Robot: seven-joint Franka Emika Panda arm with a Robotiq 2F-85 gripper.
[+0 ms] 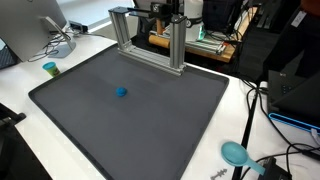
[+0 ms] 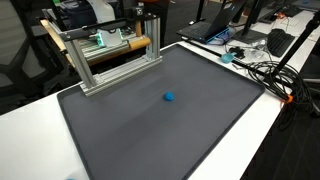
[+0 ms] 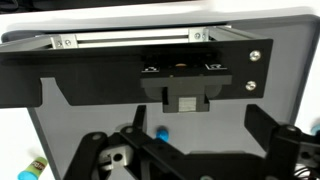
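A small blue object (image 1: pixel 121 91) rests on the grey mat (image 1: pixel 130 130), toward its far side in exterior view 1. The same blue object (image 2: pixel 169 97) lies right of the mat's middle in exterior view 2, and part of it (image 3: pixel 162 133) shows below the black bar in the wrist view. My gripper is open in the wrist view, its black fingers wide apart at the lower edge. Between and just above them is a black block with a silver face (image 3: pixel 187 103), mounted on a black bar (image 3: pixel 110 78). Contact with the block cannot be made out.
A metal frame (image 2: pixel 122 72) stands at the mat's edge. A green-and-blue cup (image 1: pixel 51 69) stands left of the mat; a turquoise round object (image 1: pixel 237 154) is on the white table at the right. A laptop (image 1: pixel 55 42) sits far right in exterior view 1. Most of the mat is bare.
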